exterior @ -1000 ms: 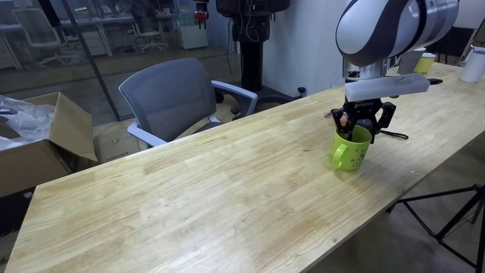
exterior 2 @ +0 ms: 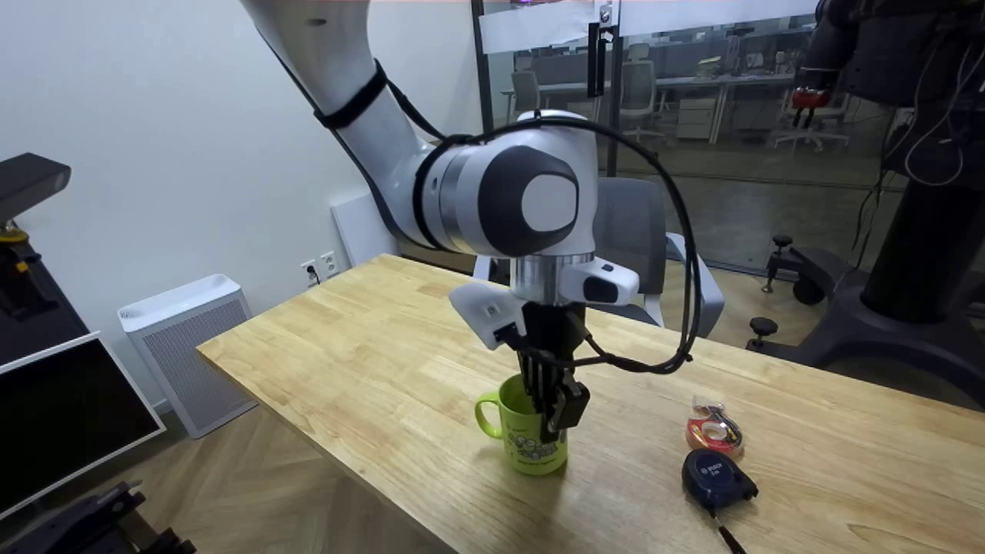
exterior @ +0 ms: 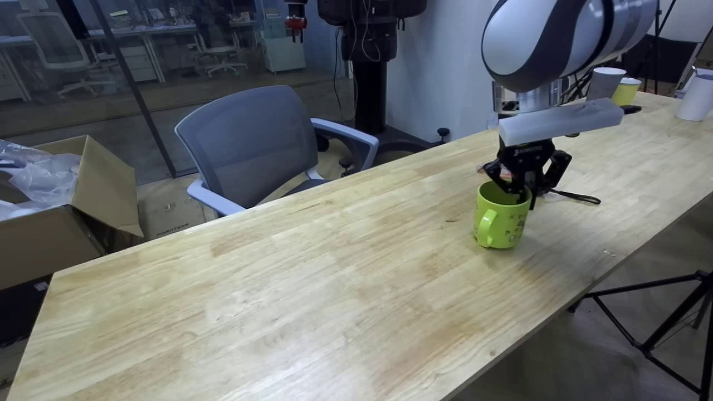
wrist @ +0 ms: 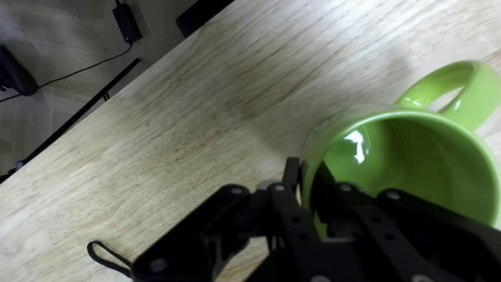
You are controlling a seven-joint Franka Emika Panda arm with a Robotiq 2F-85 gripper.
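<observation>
A lime-green mug [exterior: 501, 220] stands upright at the table, its handle toward the left in exterior view 1. My gripper is shut on the mug's wall at the rim, with one finger inside and the other outside. In the wrist view the mug [wrist: 413, 155] fills the right side, open end toward the camera and empty where its inside shows. Exterior view 2 has the gripper [exterior 2: 554, 420] pointing down at the mug [exterior 2: 531, 448], on the side away from the handle. Whether the mug's base touches the table is hard to tell.
A dark tape measure [exterior 2: 716, 478] and a red tape dispenser [exterior 2: 712, 432] lie beside the mug on the wooden table [exterior: 281, 301]. Several cups, among them a yellow one [exterior: 625, 92], stand at the far end. The table's left part is clear.
The gripper and mug have shifted a little to the left in exterior view 1. The fingers, wider apart a second ago, have drawn together on the mug's wall.
</observation>
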